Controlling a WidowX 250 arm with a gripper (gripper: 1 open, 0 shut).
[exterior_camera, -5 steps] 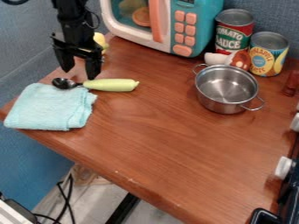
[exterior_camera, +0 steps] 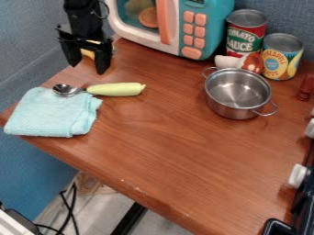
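Observation:
My black gripper (exterior_camera: 84, 50) is at the back left of the table, in front of a yellow object (exterior_camera: 87, 52) that it partly hides; whether it holds it is unclear. A pale yellow-green corn-like piece (exterior_camera: 119, 89) lies beside a silver spoon (exterior_camera: 66, 90), whose end rests by a folded light-blue towel (exterior_camera: 51, 114). A steel pot (exterior_camera: 237, 93) stands on the right half of the wooden table (exterior_camera: 185, 165).
A toy microwave (exterior_camera: 164, 23), two cans (exterior_camera: 245, 32) and a red-and-white item (exterior_camera: 249, 62) line the back. Black equipment (exterior_camera: 282, 225) edges the right. The table's front middle is clear.
The gripper has risen and moved toward the back, away from the spoon and corn piece, and now covers more of the yellow object behind it.

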